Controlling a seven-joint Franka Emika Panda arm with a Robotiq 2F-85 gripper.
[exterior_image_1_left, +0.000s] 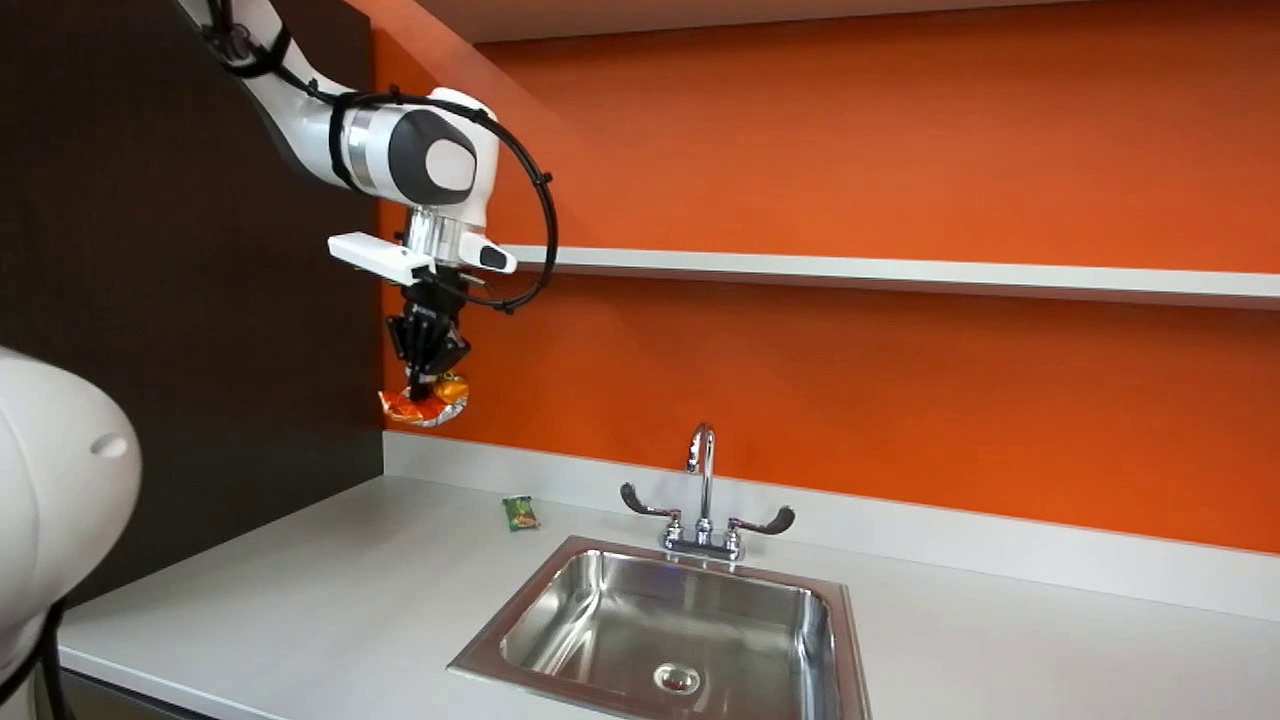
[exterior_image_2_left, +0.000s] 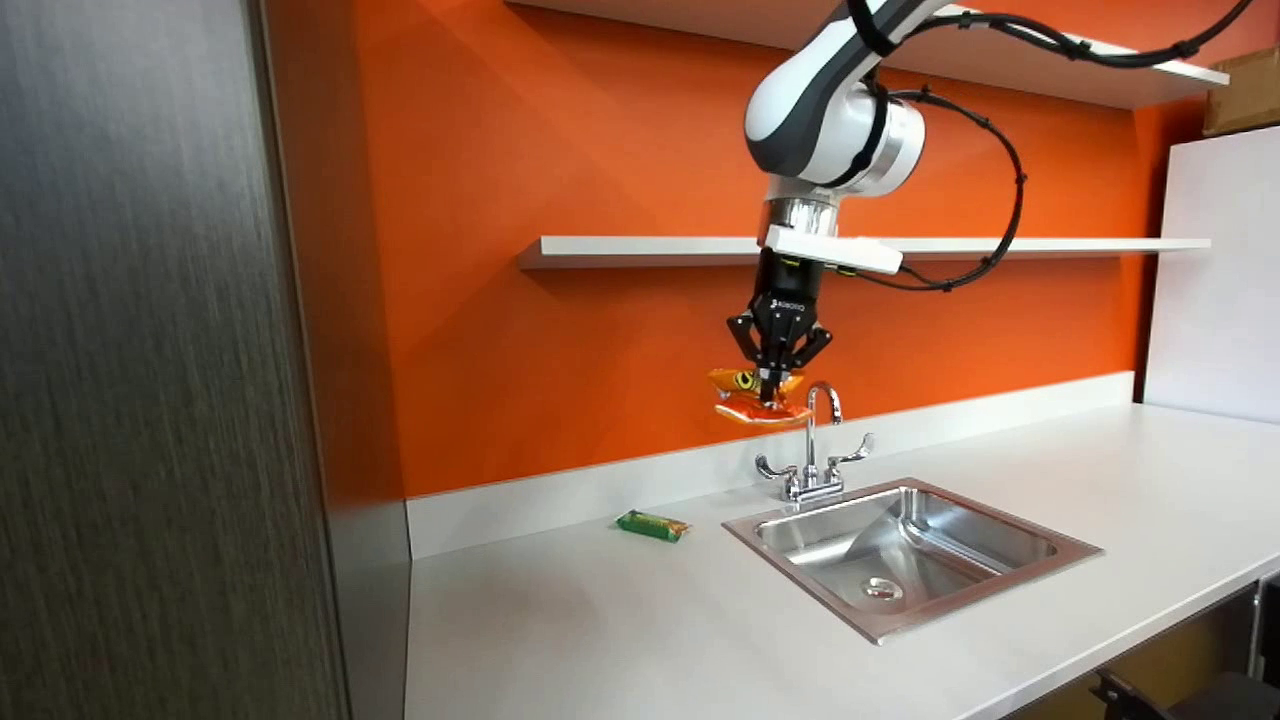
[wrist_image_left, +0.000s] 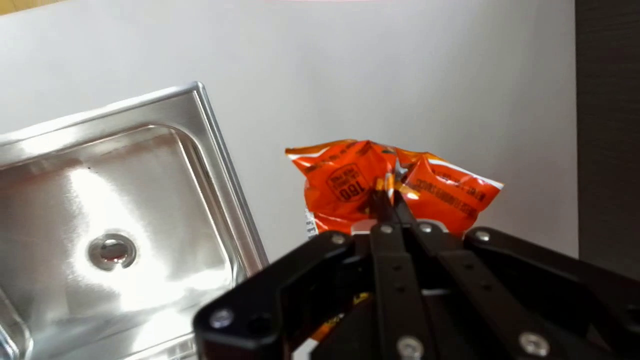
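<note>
An orange-red snack bag (wrist_image_left: 342, 183) is pinched between the tips of my gripper, its crumpled sides spreading out to left and right. In the first exterior view the gripper (exterior_image_1_left: 419, 390) holds this bag (exterior_image_1_left: 422, 410) in the air above the left part of the counter. From the second exterior view, the bag (exterior_image_2_left: 758, 414) hangs clear of the surface, in front of the orange wall. A small green packet (exterior_image_2_left: 651, 526) lies flat on the counter to the left of the sink; the first exterior view shows the same packet (exterior_image_1_left: 521, 514) near the backsplash.
A steel sink (exterior_image_1_left: 528, 588) is set into the counter (exterior_image_1_left: 300, 576), with a faucet (exterior_image_1_left: 705, 492) behind it. Along the wall runs a white shelf (exterior_image_1_left: 900, 269). A dark panel (exterior_image_1_left: 180, 300) bounds the left side. Bare counter lies right of the sink.
</note>
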